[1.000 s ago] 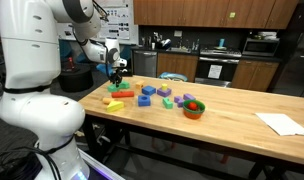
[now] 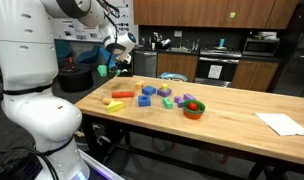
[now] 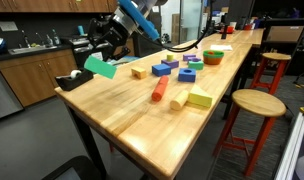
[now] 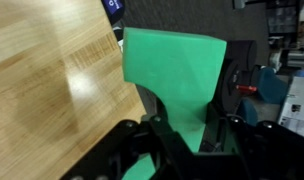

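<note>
A green block (image 4: pixel 170 80) fills the middle of the wrist view, with the dark fingers of my gripper shut on it. In exterior view 2 the green block (image 3: pixel 100 67) hangs tilted above the table's end corner, just below the gripper (image 3: pixel 99 57). From exterior view 1, the green block (image 2: pixel 103 70) is up at the left end of the table, clear of the wooden top (image 2: pixel 227 107).
Beneath and to the right are a red block (image 3: pixel 159 88), a yellow block (image 3: pixel 200 97) and a blue block (image 3: pixel 186 75). Farther along stands a green bowl (image 2: pixel 194 108) with red inside. A white sheet (image 2: pixel 283 124) lies toward the far right.
The gripper has risen and swung left toward the table's end, carrying the green block up from the tabletop. The other blocks and the bowl stay where they were.
</note>
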